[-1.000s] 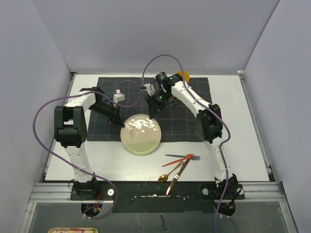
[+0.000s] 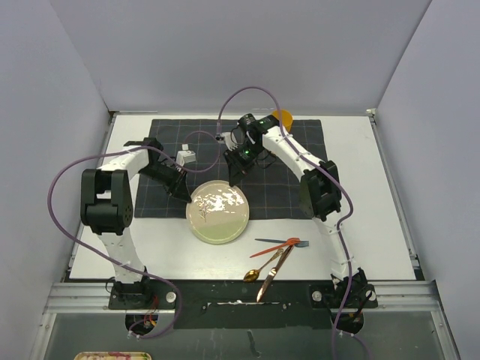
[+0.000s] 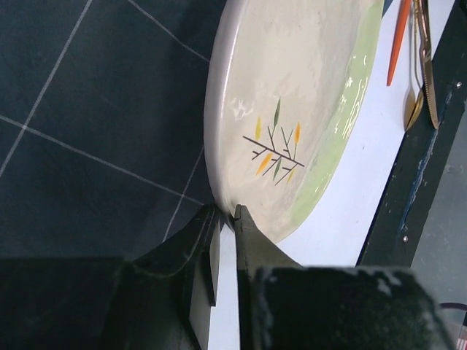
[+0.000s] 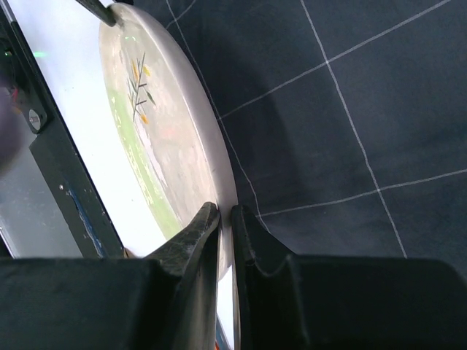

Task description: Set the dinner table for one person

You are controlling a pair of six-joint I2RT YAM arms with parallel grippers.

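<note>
A cream plate (image 2: 216, 213) with a green band and a leaf sprig appears tilted at the front edge of a dark placemat (image 2: 285, 196). My left gripper (image 2: 187, 199) is shut on its left rim; in the left wrist view the fingertips (image 3: 245, 219) pinch that rim. On the back right rim my right gripper (image 2: 232, 184) is shut too, the plate (image 4: 208, 138) edge running between its fingers. Front right of the plate lie a fork (image 2: 301, 244), an orange-handled utensil (image 2: 274, 247), a gold spoon (image 2: 253, 275) and a knife (image 2: 268, 286), partly crossing.
An orange-yellow cup (image 2: 285, 118) stands at the back, partly behind the right arm. White table (image 2: 360, 195) lies bare on the right. Below the front edge, part of a patterned tray shows at the bottom left.
Over the last second the plate and both grippers have shifted slightly toward the front of the table. Both grippers have stayed on the rim. The cutlery and cup have not moved.
</note>
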